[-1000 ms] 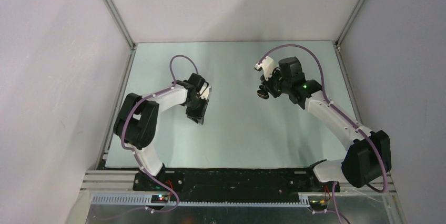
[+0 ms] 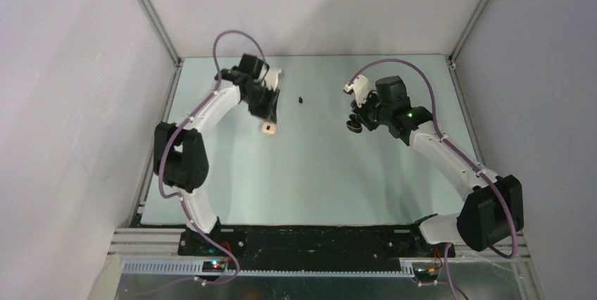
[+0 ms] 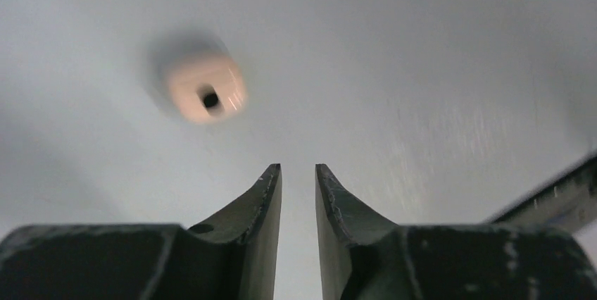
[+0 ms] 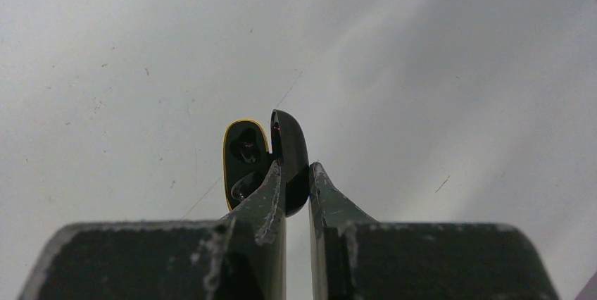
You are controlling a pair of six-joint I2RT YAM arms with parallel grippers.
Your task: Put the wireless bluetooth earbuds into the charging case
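The black charging case (image 4: 246, 166) stands with its lid raised, my right gripper shut on the lid. Two dark, glossy wells show inside it; whether either holds an earbud I cannot tell. From above, the case (image 2: 353, 126) hangs at the fingers of the right arm. My left gripper is part open, and nothing shows between its fingers. Up and left of those fingers is a pinkish block (image 3: 207, 89) with a black spot, blurred. A small black piece (image 2: 300, 100), possibly an earbud, lies on the table right of the left arm.
The pinkish block (image 2: 268, 128) sits just below the left gripper in the top view. Between the arms the pale table (image 2: 310, 180) is otherwise clear. A dark base (image 2: 317, 247) runs along its front edge.
My left gripper has moved up in the top view, towards the table's back, uncovering the pinkish block. The right arm and case have shifted only slightly.
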